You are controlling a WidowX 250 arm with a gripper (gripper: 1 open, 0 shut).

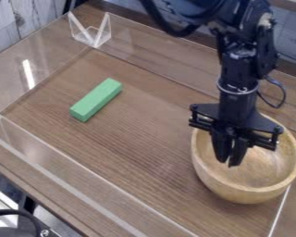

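My gripper (237, 148) hangs over the left part of a wide, pale wooden bowl (243, 190) at the right of the camera view. Its fingers point down at the bowl and hide some of its back rim and inside. I cannot tell whether it is open or shut, or whether anything is between the fingers.
A green block (96, 99) lies on the wooden table (114, 176) at the left. A small clear V-shaped stand is at the back left. The middle and front left of the table are clear.
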